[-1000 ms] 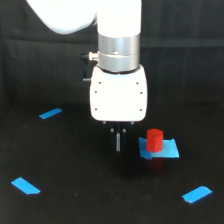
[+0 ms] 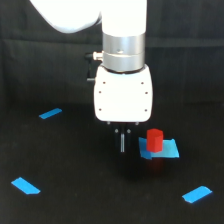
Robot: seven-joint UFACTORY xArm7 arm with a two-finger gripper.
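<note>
A small red block point(image 2: 155, 140) sits on the left part of a light blue patch point(image 2: 170, 150), right of centre in the camera view. My gripper point(image 2: 123, 148) hangs from the white arm to the left of the block, its dark fingers pointing down. In the picture a gap separates them from the block. The fingers are thin and dim against the black ground, so whether they are parted is unclear.
Blue strips mark the dark surface at back left point(image 2: 50, 114), front left point(image 2: 25, 186) and front right point(image 2: 197, 194). Between them the floor looks clear, with a dark backdrop behind.
The arm and gripper have shifted a little to the right, toward the red block. Block, patch and strips stay where they were.
</note>
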